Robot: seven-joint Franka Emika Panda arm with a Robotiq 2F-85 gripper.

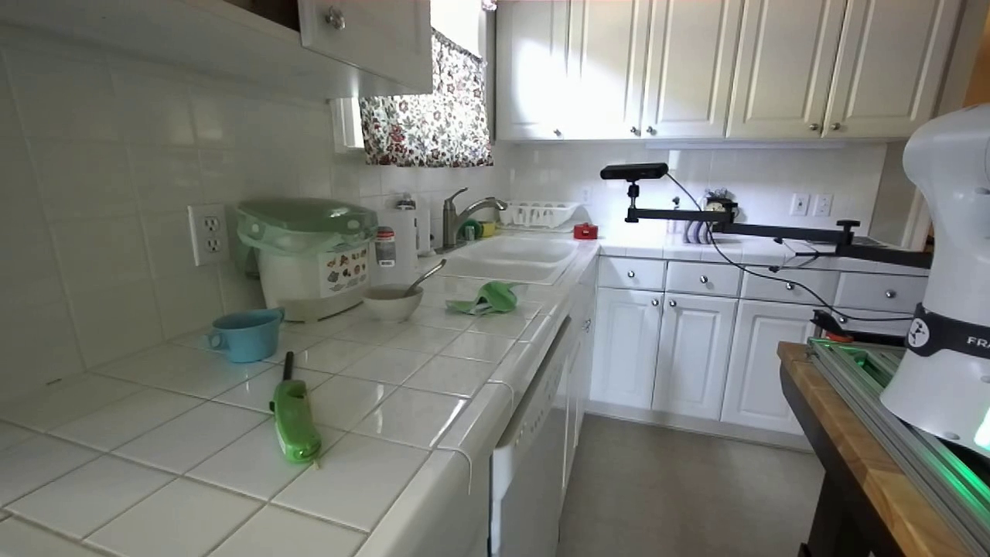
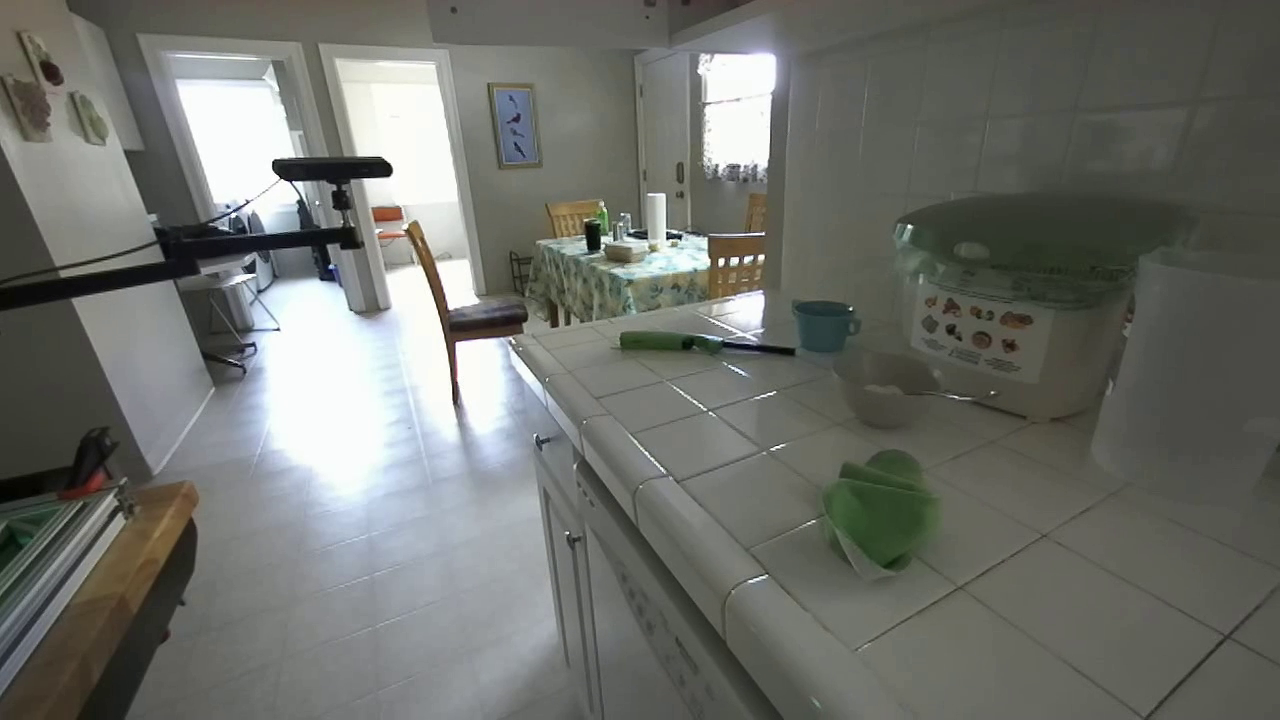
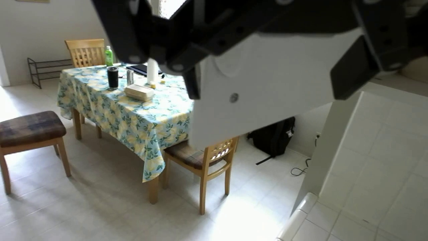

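My gripper shows only in the wrist view, its dark fingers (image 3: 348,76) spread wide apart. A flat white panel (image 3: 256,108) with a small round metal spot fills the space beyond and between them. It looks like a cabinet door, and whether a finger touches it I cannot tell. On the tiled counter lie a green lighter (image 1: 295,419) with a black tip and a crumpled green cloth (image 2: 885,514). A blue cup (image 1: 247,335) and a bowl (image 1: 392,302) with a spoon stand behind them.
Above the counter is an upper cabinet (image 1: 371,42) with a glass knob and a dark opening at its left. A lidded bin (image 1: 311,269) stands against the wall. In the wrist view, a dining table (image 3: 164,112) and chairs stand beyond the panel. The counter's front is mostly clear.
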